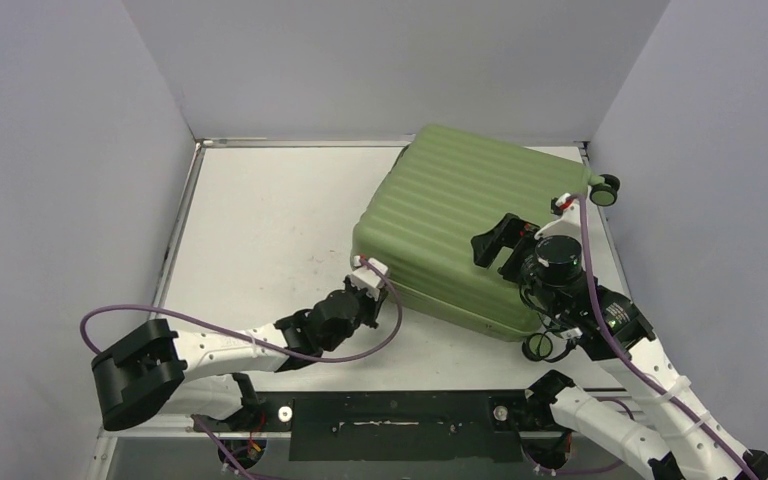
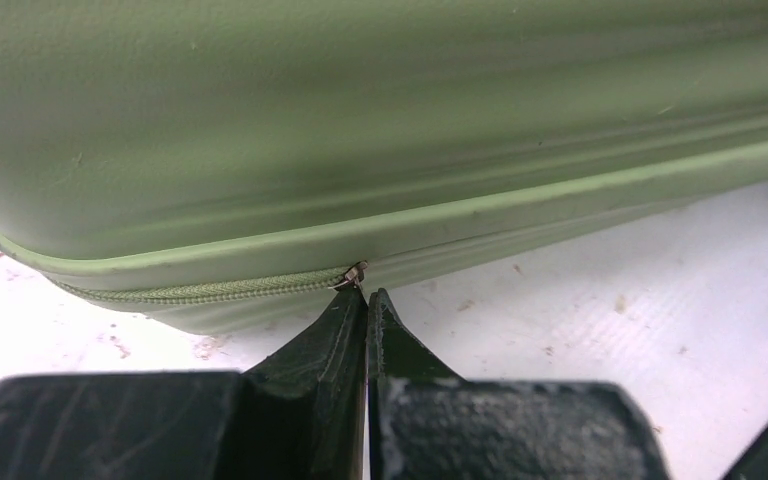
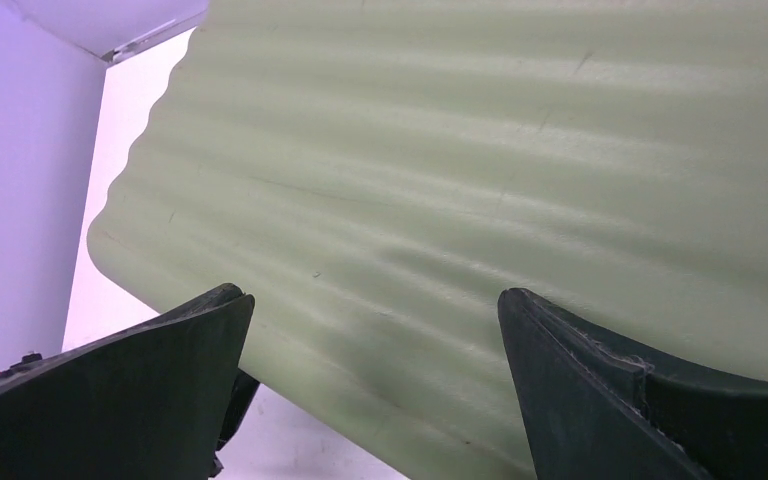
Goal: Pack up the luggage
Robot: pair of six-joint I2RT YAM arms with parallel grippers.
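Observation:
A closed green ribbed suitcase (image 1: 460,210) lies askew on the white floor, its wheeled end to the right. Along its lower side in the left wrist view runs a zipper (image 2: 190,292), with a metal slider (image 2: 353,274) where the visible teeth end. The left gripper is at that slider, its tips together, the small pull seeming to run between them. In the top view this gripper (image 1: 372,300) is by the suitcase's near left corner. Over the ribbed upper face, my right gripper stands open, with nothing between its widely parted fingers.
Grey walls (image 1: 55,200) enclose the floor on three sides. To the left of the suitcase the white floor (image 1: 260,220) is bare. Wheels (image 1: 603,192) stick out at the right, close to the wall; another wheel (image 1: 537,346) sits near the right arm.

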